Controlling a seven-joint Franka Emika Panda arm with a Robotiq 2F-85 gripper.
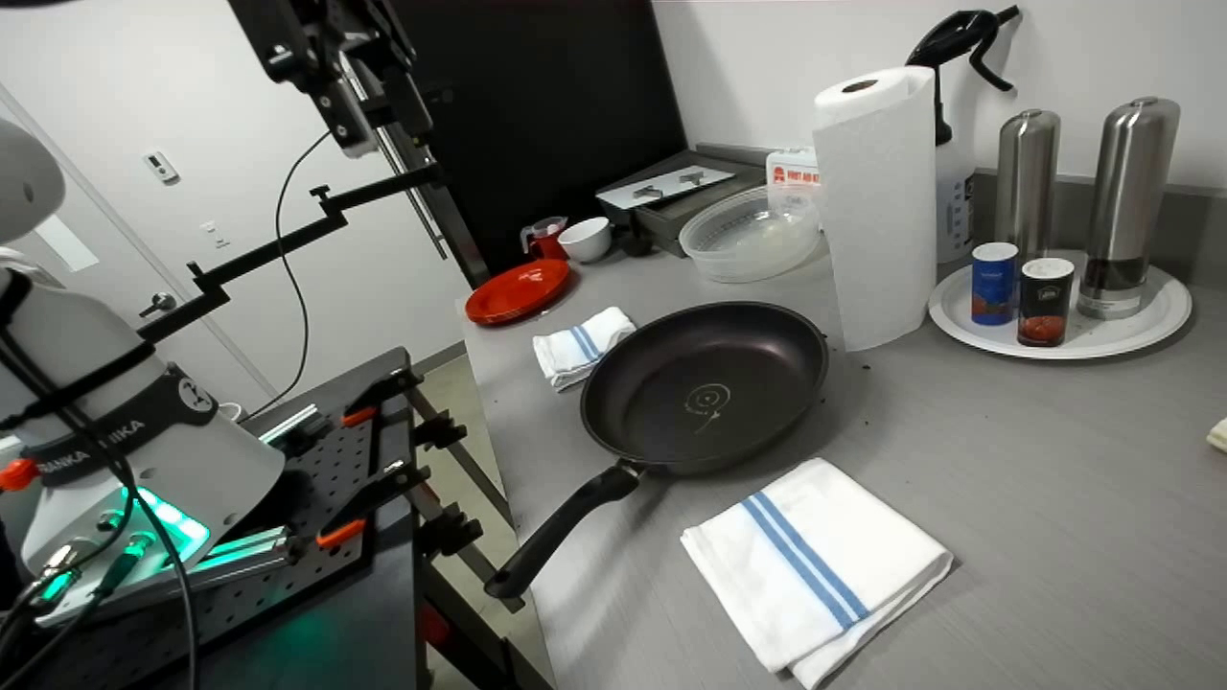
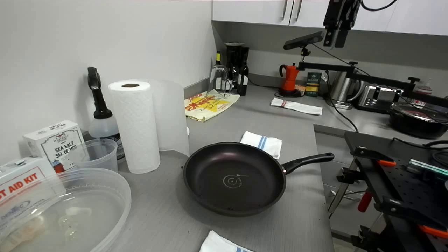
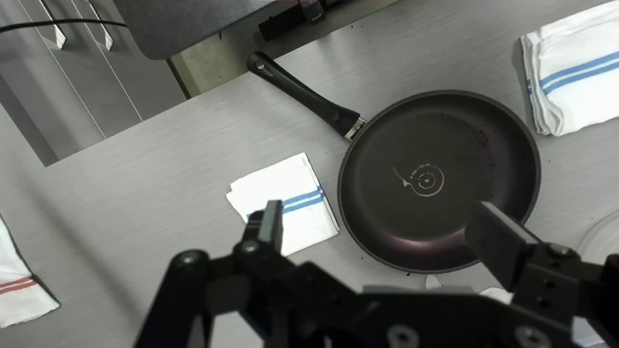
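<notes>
A black frying pan lies on the grey counter, its handle pointing toward the counter's front edge. One folded white towel with blue stripes is beside the pan, and a second such towel lies on its other side. High above the counter, my gripper looks down on the pan in the wrist view. Its fingers are wide apart and hold nothing. In exterior view 2 the gripper hangs at the top, well clear of the pan.
A paper towel roll stands behind the pan, near a plate bearing shakers and mills. Clear plastic tubs and a red plate sit farther along. A camera bar crosses beside the counter. Bare counter surrounds the towels.
</notes>
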